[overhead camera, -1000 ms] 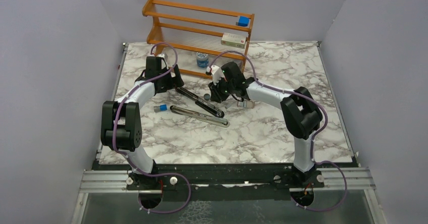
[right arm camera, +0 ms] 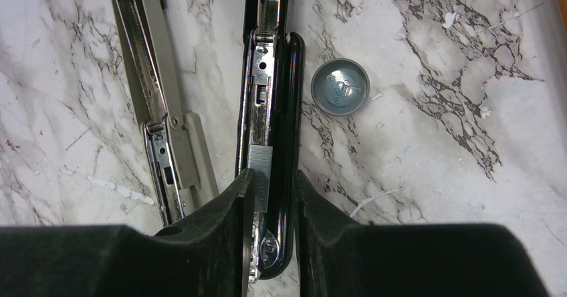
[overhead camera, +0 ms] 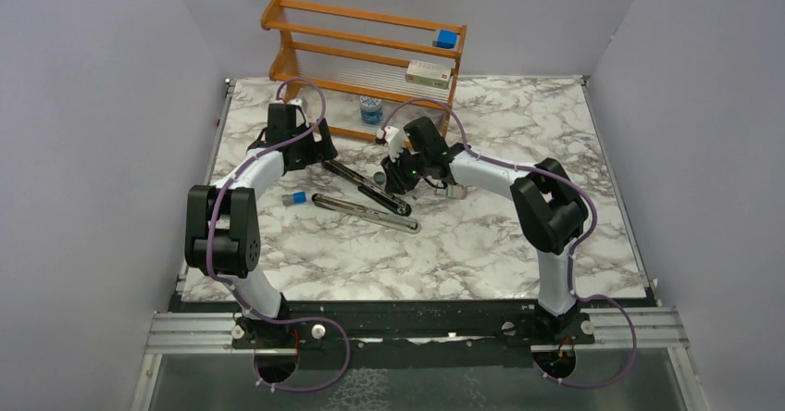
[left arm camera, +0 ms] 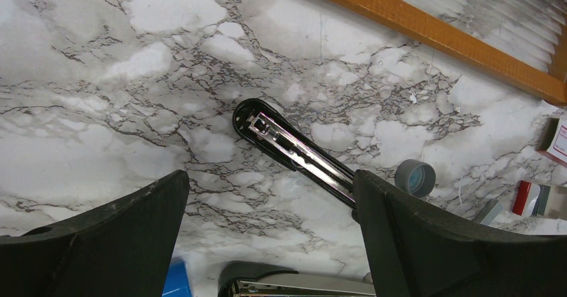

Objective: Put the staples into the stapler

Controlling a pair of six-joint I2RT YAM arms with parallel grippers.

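Observation:
The black stapler point(overhead camera: 348, 175) lies opened out flat, its spring and metal channel bare in the right wrist view. A short silver strip of staples point(right arm camera: 261, 176) rests over that channel near its lower end; whether it sits fully inside cannot be told. My right gripper is partly open around the strip, the left finger point(right arm camera: 242, 193) close against it and the other finger clearly apart. Above the stapler's far-left end stands my left gripper, its fingers wide apart and empty, with the stapler point(left arm camera: 304, 156) on the table beyond the fingertips.
A second, beige-and-black stapler point(overhead camera: 366, 213) lies alongside, nearer the front. A small round grey cup point(right arm camera: 340, 87) sits beside the black stapler. Staple boxes point(left arm camera: 560, 138) lie to the right, a blue-capped item point(overhead camera: 294, 198) to the left. Behind stands a wooden rack point(overhead camera: 366, 57).
My right gripper has shifted slightly to the left and toward the front, over the stapler. The left arm and the staplers look unmoved.

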